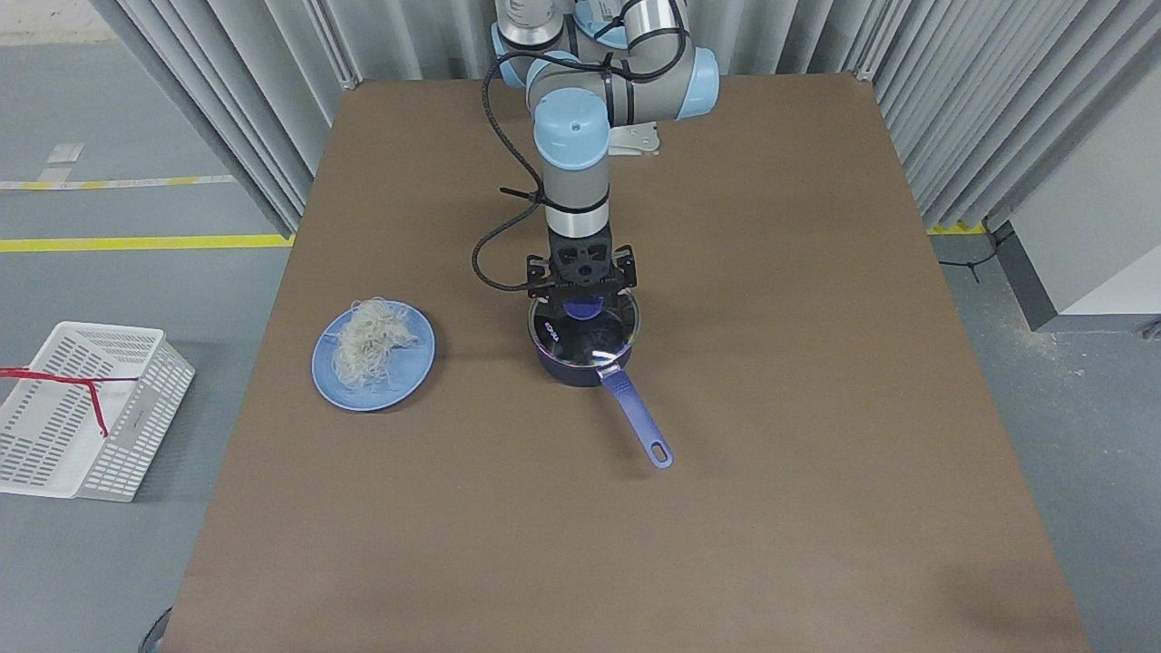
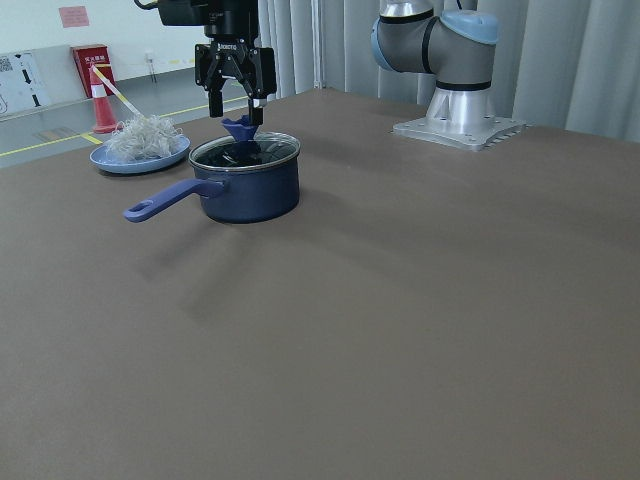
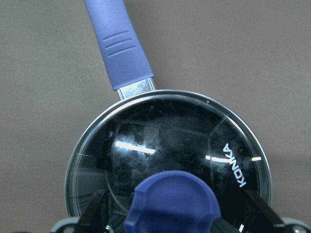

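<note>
A blue saucepan (image 2: pixel 250 200) with a glass lid (image 1: pixel 579 336) sits on the brown table, its handle (image 1: pixel 637 417) pointing toward the front. My black gripper (image 2: pixel 236 110) is open directly above the lid, its fingers either side of the blue lid knob (image 3: pixel 172 204), which shows large at the bottom of the wrist view. Whether the fingertips touch the lid is hard to tell.
A blue plate (image 1: pixel 413 371) holding white noodle-like strands (image 1: pixel 367 342) lies left of the pan. A white plastic basket (image 1: pixel 141 424) stands on the floor at left. The table is otherwise clear.
</note>
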